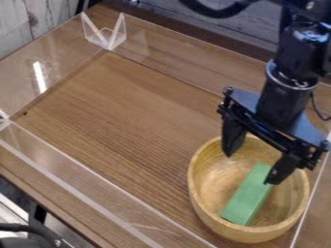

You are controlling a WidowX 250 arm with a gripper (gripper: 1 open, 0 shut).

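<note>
A tan bowl [212, 192] sits at the lower right of the wooden table, with a green block [246, 201] lying inside it. My dark gripper [256, 155] hangs over the back of the bowl, its fingers spread open above the block, one at the left and one at the right. Nothing shows between them.
A clear plastic rack [101, 29] stands at the back left. The table's middle and left are bare wood [116, 116]. A wall runs along the back, and clear edging lines the left and front-left.
</note>
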